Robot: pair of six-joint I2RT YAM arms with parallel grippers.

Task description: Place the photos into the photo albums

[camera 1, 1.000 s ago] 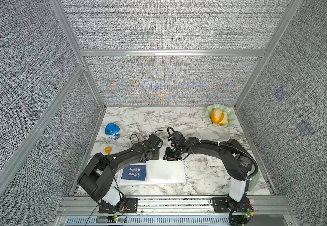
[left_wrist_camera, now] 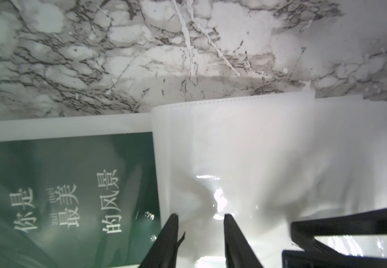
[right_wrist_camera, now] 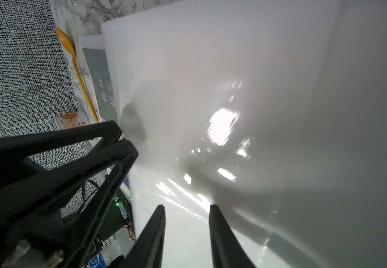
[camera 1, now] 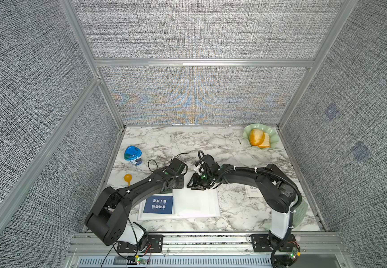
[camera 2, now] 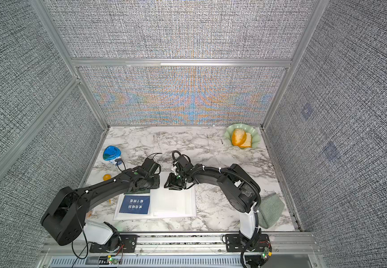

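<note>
The photo album (camera 1: 215, 211) lies spread on the table. Its left side holds a navy card (camera 1: 158, 205) with white characters and a dark green card (left_wrist_camera: 81, 196) above it. Blank clear sleeves (left_wrist_camera: 233, 151) make up the right side, glossy and slightly rippled. Over the album's upper middle, my left gripper has its fingers apart, with only sleeve surface showing between them. Close on its right, my right gripper is also open above the blank sleeve, nothing visible in it. A pale card (camera 1: 253, 191) lies right of the album, partly beneath the right arm.
A yellow spoon (camera 1: 127, 179) and a blue-lidded tub (camera 1: 133, 154) stand at left. A green bowl (camera 1: 274, 134) with bread is at the back right. A grey-green cloth (camera 2: 271, 210) lies front right. The back middle of the table is clear. Both grippers are near each other.
My left gripper has shifted left, its arm drawing back toward the front left. The right gripper has slid slightly left too. The album and its cards look unmoved.
</note>
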